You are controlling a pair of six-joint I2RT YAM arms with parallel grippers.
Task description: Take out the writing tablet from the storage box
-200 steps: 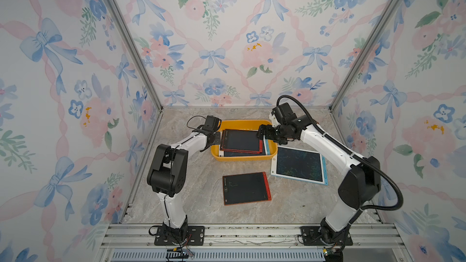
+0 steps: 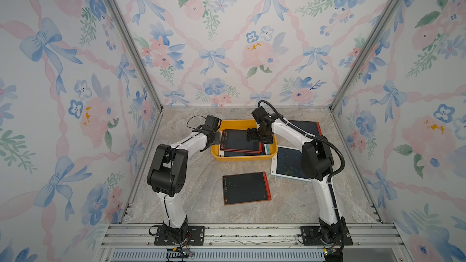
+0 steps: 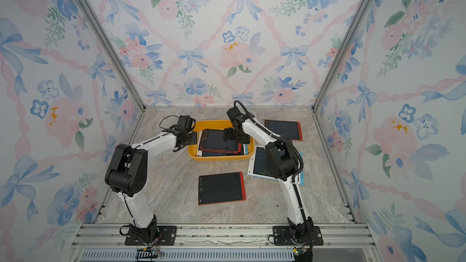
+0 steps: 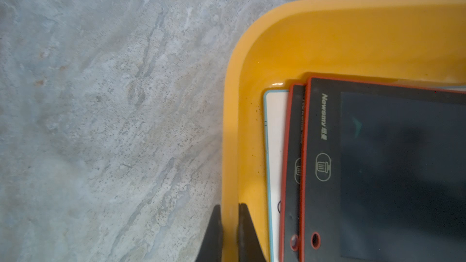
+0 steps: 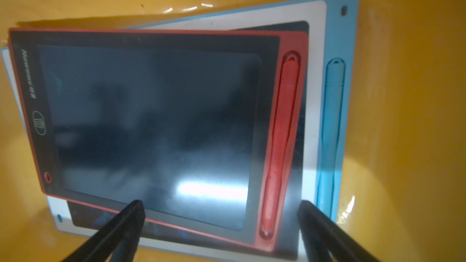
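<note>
The yellow storage box (image 2: 242, 158) holds stacked writing tablets. On top lies a dark red-edged tablet (image 5: 150, 116), its red pen in the slot at the right. A second red-edged tablet (image 4: 292, 165) peeks out beneath it in the left wrist view, and a white tablet with blue edging lies at the bottom. My left gripper is shut on the box's left rim, one finger either side of the wall. Over the top tablet's right part, my right gripper stands open, its blurred fingers apart with nothing held.
Outside the box, a dark tablet with a red strip (image 2: 245, 188) lies in front. A white-and-blue tablet (image 2: 286, 162) sits to the right, partly under the right arm, and another dark tablet (image 3: 283, 130) lies behind it. Table left of the box is bare.
The right arm has swung left, carrying its open gripper from the box's right edge to above the stacked tablets. My left arm and the box have stayed still.
</note>
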